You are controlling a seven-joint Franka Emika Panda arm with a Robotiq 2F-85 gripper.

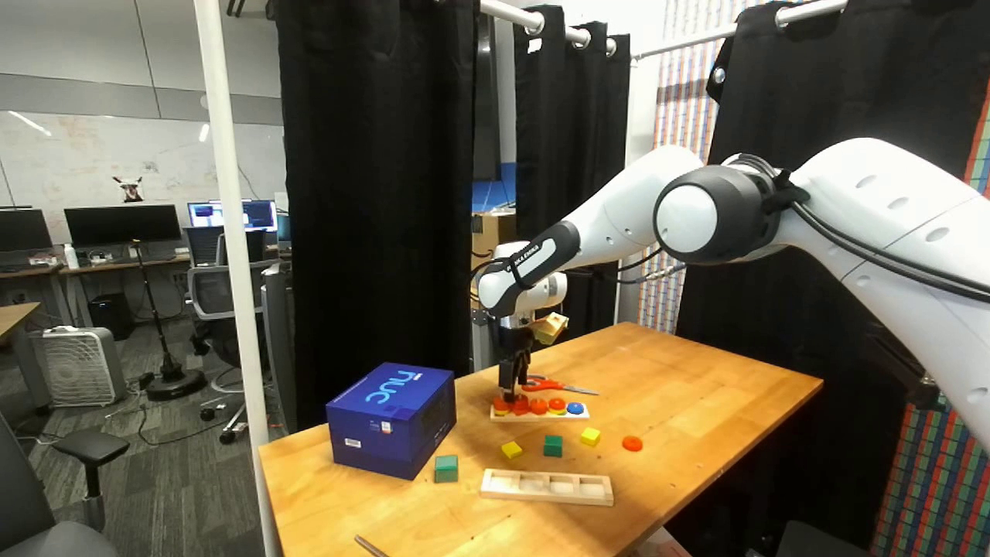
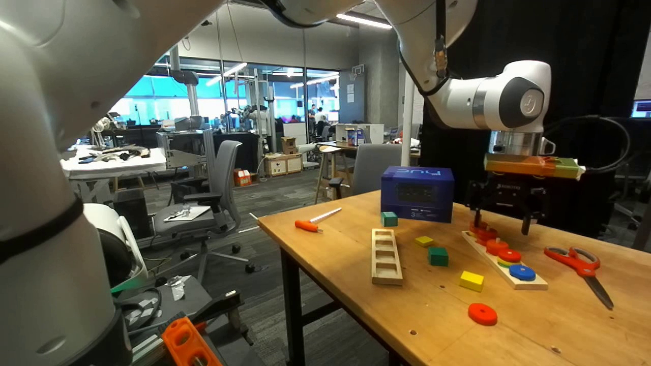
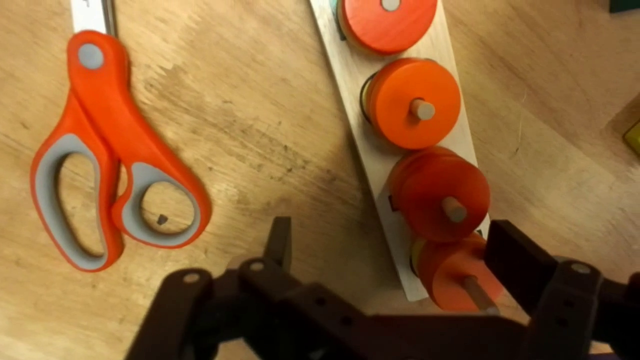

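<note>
A wooden peg board stands on the table with stacked discs on its pegs. Red and orange discs top most stacks, and a blue disc lies at one end. My gripper is open, low over the board's other end. In the wrist view, a red disc and the orange end disc lie between its fingers, close to the right one and well clear of the left. Whether the right finger touches the end stack cannot be told. A loose red disc lies flat on the table.
Orange-handled scissors lie beside the board. A blue box, green block, yellow block and slotted wooden tray are also on the table. The table's far right is clear in exterior view 1.
</note>
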